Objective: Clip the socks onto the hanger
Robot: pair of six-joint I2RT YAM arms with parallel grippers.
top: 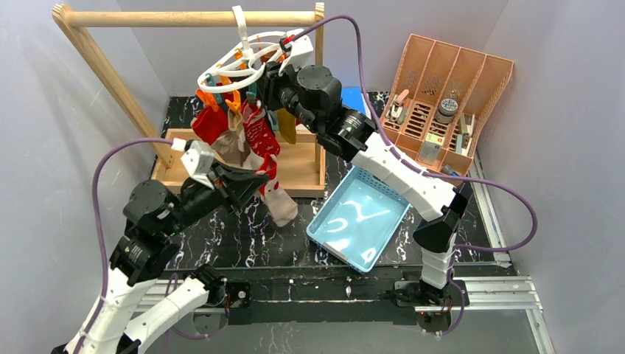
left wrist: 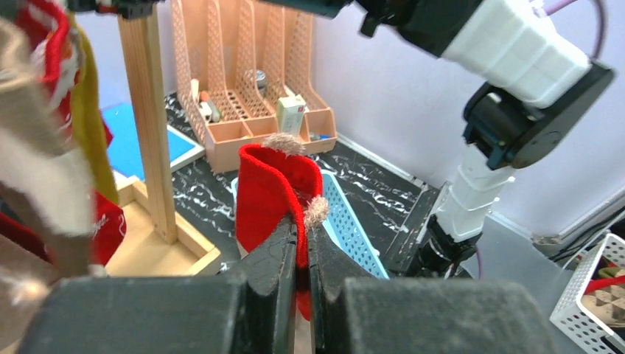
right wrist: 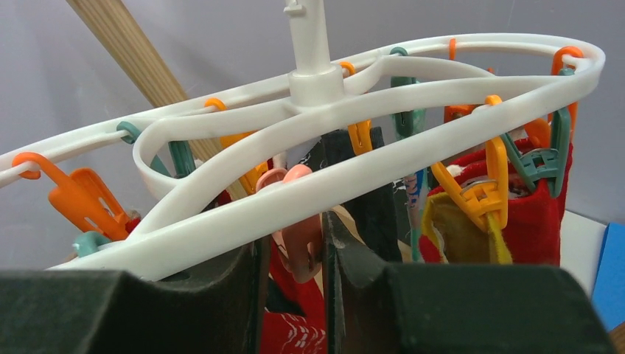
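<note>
A white round hanger [top: 231, 74] with orange and teal clips hangs from the wooden bar, several socks dangling from it. My left gripper, in front of the hanging socks, is shut on a red sock [left wrist: 264, 193] with a fuzzy beige edge; its pale foot [top: 281, 207] droops below the fingers in the top view. At the hanger's right side, my right gripper is shut on a pink clip [right wrist: 304, 221] just under the white ring. In the right wrist view, an orange clip [right wrist: 483, 193] grips a yellow-and-red sock beside it.
The wooden stand's post [left wrist: 146, 125] rises close to the left gripper. An empty blue basket [top: 359, 221] lies on the dark table, a compartment organizer [top: 442, 96] at the back right. In the left wrist view a white basket [left wrist: 589, 287] holds more socks.
</note>
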